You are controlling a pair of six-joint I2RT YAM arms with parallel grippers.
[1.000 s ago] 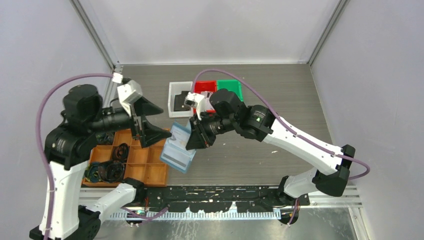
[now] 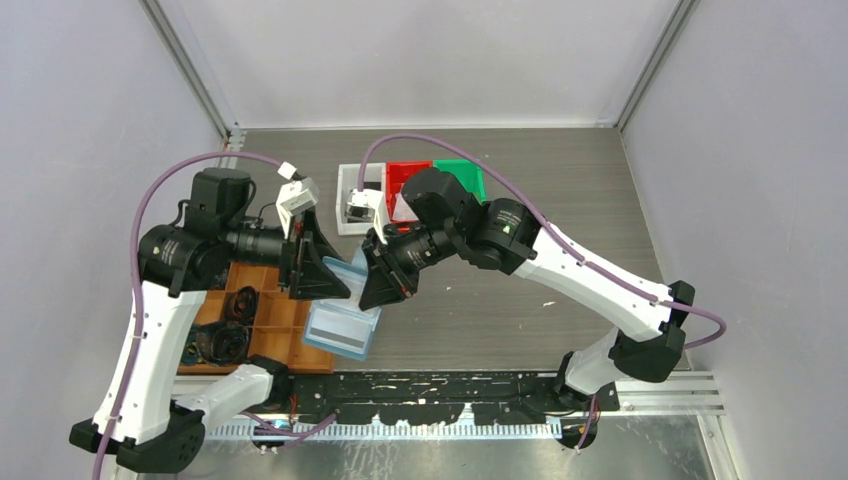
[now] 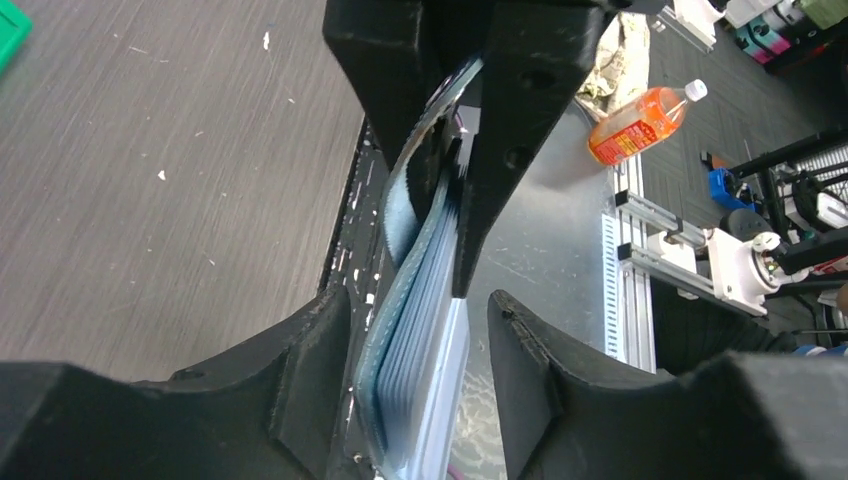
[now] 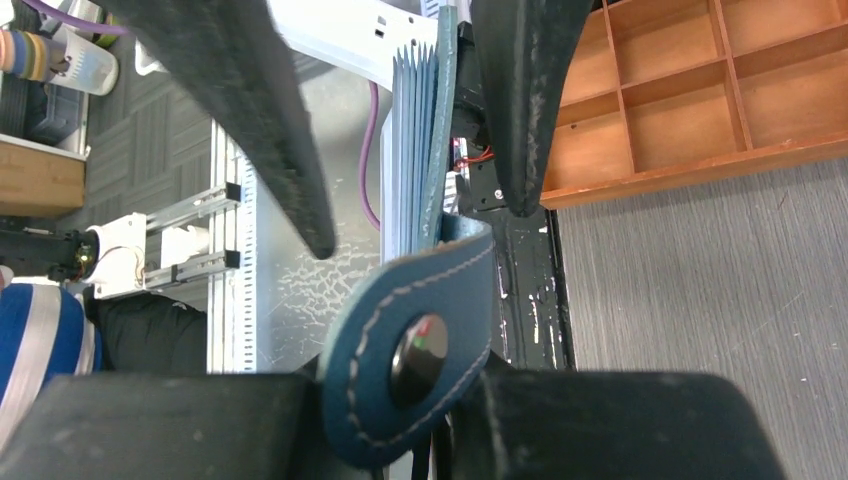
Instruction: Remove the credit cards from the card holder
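A light blue card holder (image 2: 342,322) with a stitched flap, a snap (image 4: 418,355) and a stack of sleeves is held up between both grippers in the top view. In the right wrist view its flap lies at my right gripper (image 2: 385,280); whether those fingers grip it cannot be told. In the left wrist view my left gripper is part open around the sleeves (image 3: 425,350); contact is unclear. The other gripper's fingertips are on both sides of the holder's upper part there. Individual cards cannot be made out.
A wooden compartment tray (image 2: 300,350) with coiled cables stands at left. White (image 2: 346,220), red (image 2: 410,168) and green (image 2: 458,170) bins stand at the back. The table's right side is clear.
The left arm has moved right toward the holder. The right gripper and the holder have shifted slightly left and toward the front.
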